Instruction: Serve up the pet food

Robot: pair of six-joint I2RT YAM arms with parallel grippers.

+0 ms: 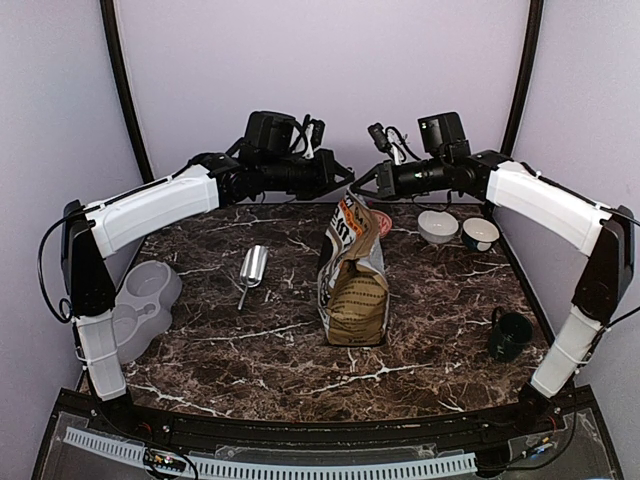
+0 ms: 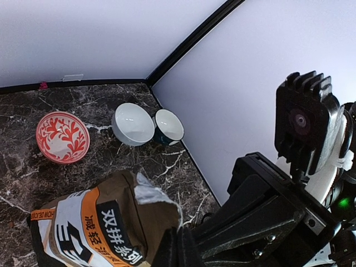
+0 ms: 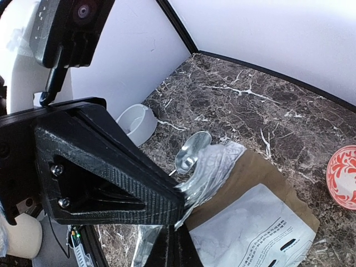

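Note:
A brown pet food bag (image 1: 352, 290) stands upright at the middle of the table, its silvery top edge raised between my grippers. My left gripper (image 1: 342, 176) and my right gripper (image 1: 362, 186) meet at that top, both shut. In the left wrist view the thin bag edge runs to the left fingertips; whether it is held between them is hard to tell. In the right wrist view the crinkled edge lies by the fingers, and the right gripper shows nothing clearly between them. A metal scoop (image 1: 254, 266) lies left of the bag.
A grey double feeder (image 1: 150, 285) sits at the left. A red-patterned bowl (image 2: 62, 137), a white bowl (image 1: 437, 227) and a dark cup-like bowl (image 1: 480, 238) stand at the back right. A dark mug (image 1: 510, 338) is at the front right.

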